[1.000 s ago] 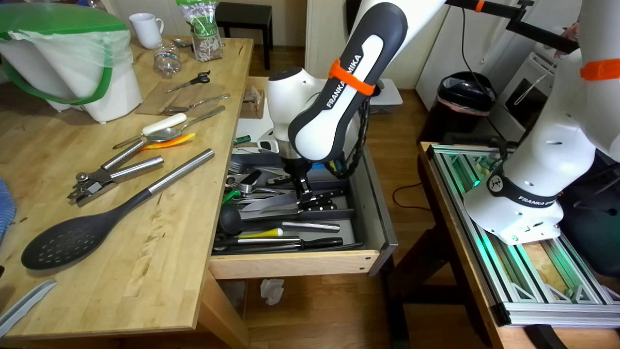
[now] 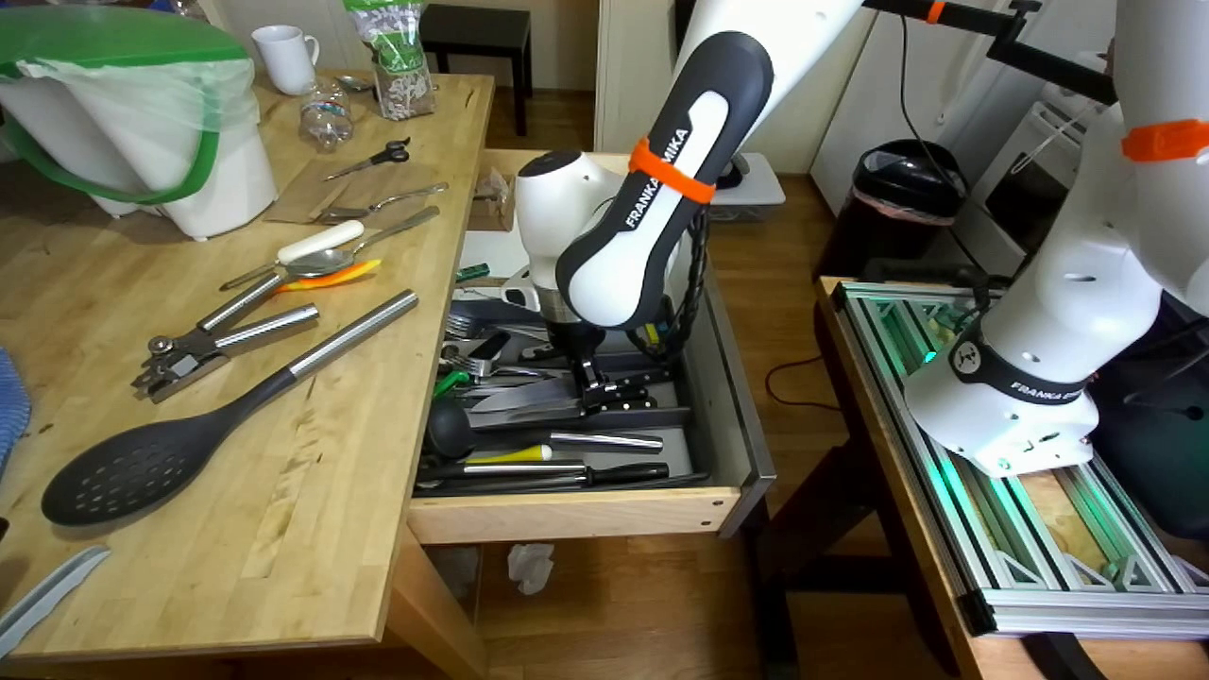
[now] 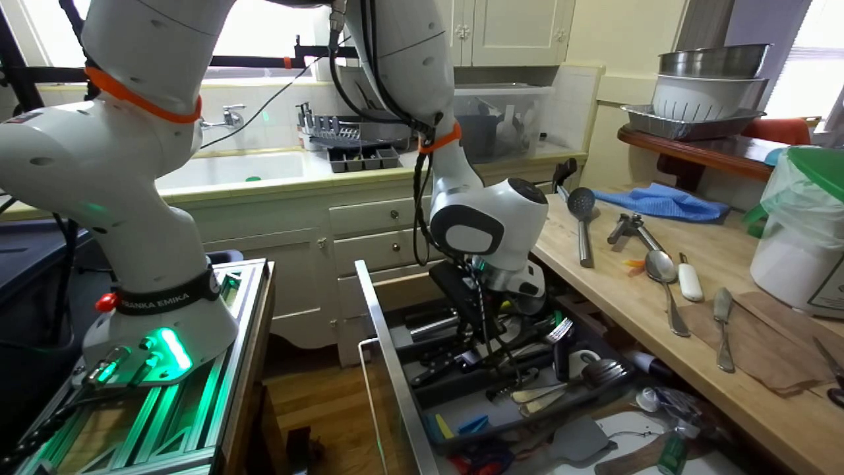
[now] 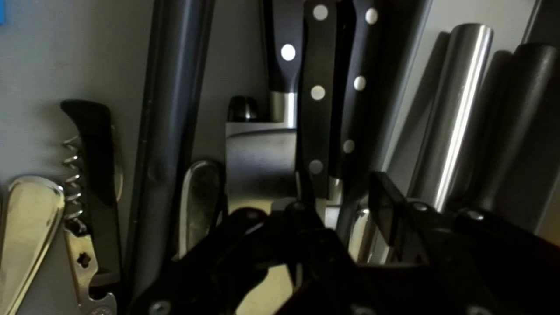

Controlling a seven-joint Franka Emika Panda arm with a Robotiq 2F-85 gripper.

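Observation:
Inside the open drawer, my gripper is down among several black-handled knives. In the wrist view its fingers are apart, with knife handle ends and blade parts showing between and below them. Dark fingers hide much of this spot, so contact with any knife cannot be told. A wide knife blade lies just left of the gap. Seen from exterior view 1, the wrist hangs over the knife compartment, beside the knife handles. The second exterior view has the fingers mostly hidden behind cables.
A tray divider and a corkscrew lie left of the knives; a steel handle lies to their right. The drawer's front wall rises close by. On the counter are a slotted spoon and a can opener.
In exterior view 1 the arm has shifted slightly left and lower, bringing the gripper deeper among the knives. The counter items have not moved.

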